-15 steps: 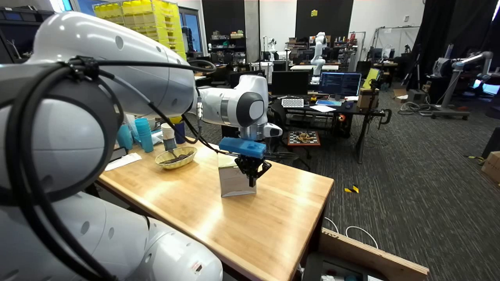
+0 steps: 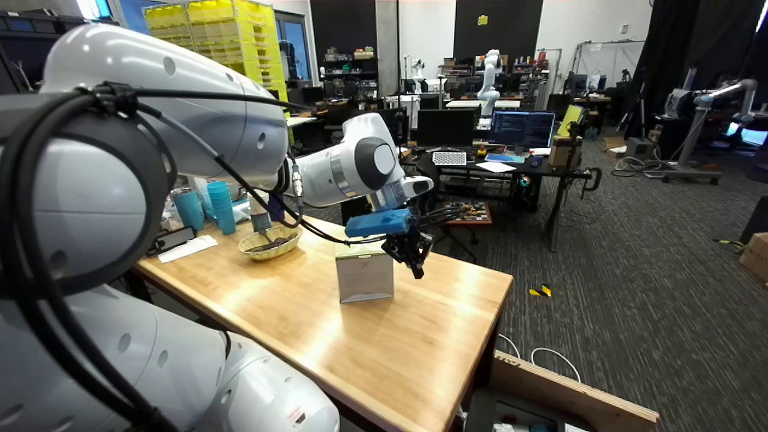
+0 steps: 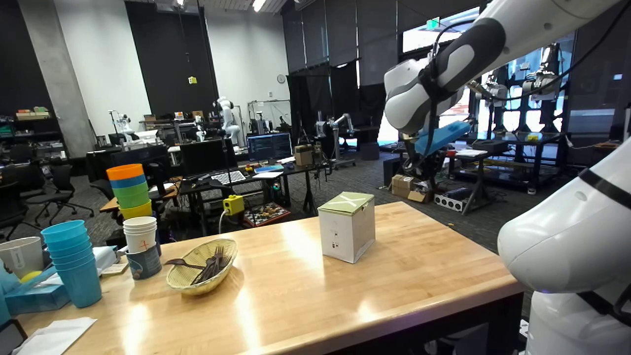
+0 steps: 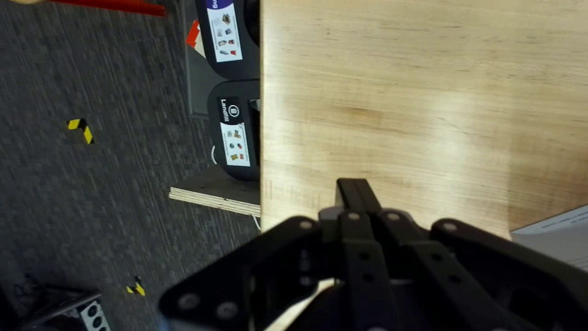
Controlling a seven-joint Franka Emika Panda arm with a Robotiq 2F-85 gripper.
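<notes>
My gripper (image 2: 418, 272) hangs above the table, to the right of a white box (image 2: 365, 279) in exterior view 1 and clear of the tabletop. In the wrist view its two black fingers (image 4: 353, 193) meet at the tips, and nothing shows between them. The box, with a pale green lid marked by a light cross (image 3: 347, 203), stands upright on the table. Only a grey-white corner of the box (image 4: 562, 237) enters the wrist view, at the right edge. A blue block-like part (image 2: 378, 223) is fixed at the wrist.
The wooden table (image 3: 284, 284) is bare around the box. A wicker basket (image 3: 204, 281) holds dark utensils, and stacked blue cups (image 3: 74, 260) stand at the far end. Beyond the table's edge, bins (image 4: 234, 129) sit below in the wrist view.
My gripper has shifted right in exterior view 1, a little higher and more tilted, from in front of the box to beside it. The box and basket have stayed put.
</notes>
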